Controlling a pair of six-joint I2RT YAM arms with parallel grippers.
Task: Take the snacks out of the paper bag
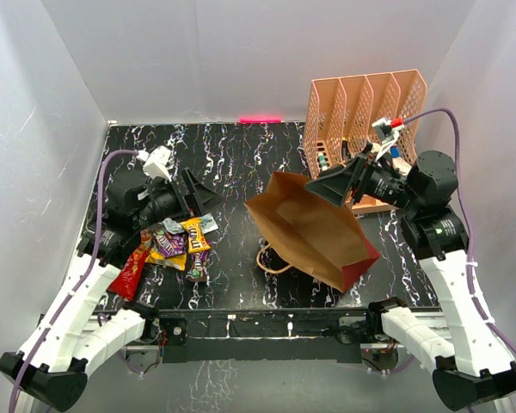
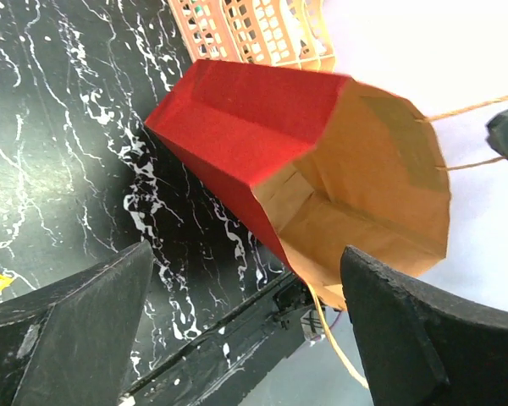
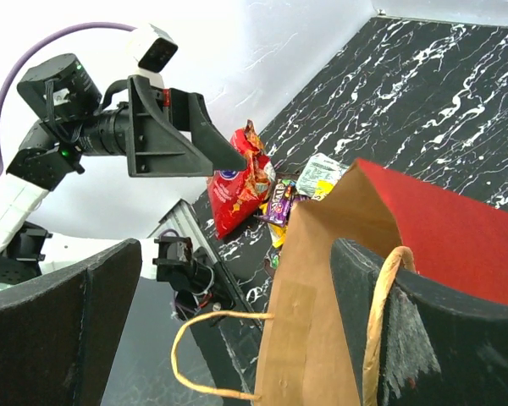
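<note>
The brown-and-red paper bag (image 1: 314,232) is tilted near the table's front right, and no snack shows in the part of its inside I can see. In the right wrist view, one bag handle (image 3: 377,326) runs across a finger of my open right gripper (image 1: 327,187), while the other handle (image 3: 190,351) hangs free. On the table at left lie several snacks, including a red packet (image 1: 131,271), a yellow packet (image 1: 195,235) and a purple packet (image 1: 169,244). My left gripper (image 1: 203,193) stands open and empty above and behind the pile, apart from the bag.
A pink-orange divided rack (image 1: 368,99) with small items stands at the back right, close behind the right gripper. Bare table (image 1: 232,172) fills the middle of the back. Walls close in the sides and rear.
</note>
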